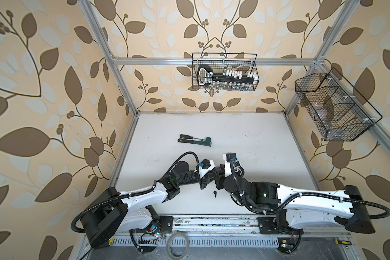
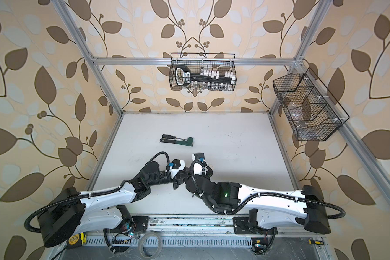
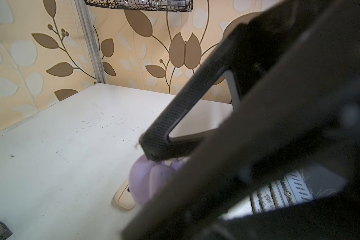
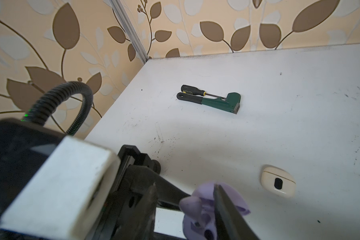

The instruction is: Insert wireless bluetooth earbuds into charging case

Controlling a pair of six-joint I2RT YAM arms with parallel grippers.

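A lilac charging case is held in my left gripper, shut on it; in the right wrist view the lilac case is open, with a lilac earbud at it. My right gripper is part open right at that earbud, a finger to either side; whether it touches is unclear. The two grippers meet low over the middle front of the table. A small cream case lies on the table beyond them, partly hidden in the left wrist view.
A green-and-black tool and a screwdriver lie together toward the back left of the table. Wire baskets hang on the back and right frame. The right of the table is clear.
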